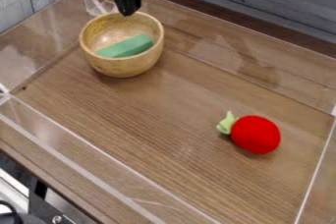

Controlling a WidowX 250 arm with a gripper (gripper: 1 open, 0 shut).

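My gripper (128,8) is at the top edge, just above the back rim of a wooden bowl (121,69), its fingers pointing down and close together with nothing visible held. In the bowl lies a green oblong object (126,47). A red round object with a pale green leafy top (256,135) lies on the table at the lower right.
The wooden table (171,159) is clear in its middle and lower left. A pale wall edge runs along the left, with a dark cable at the bottom left corner.
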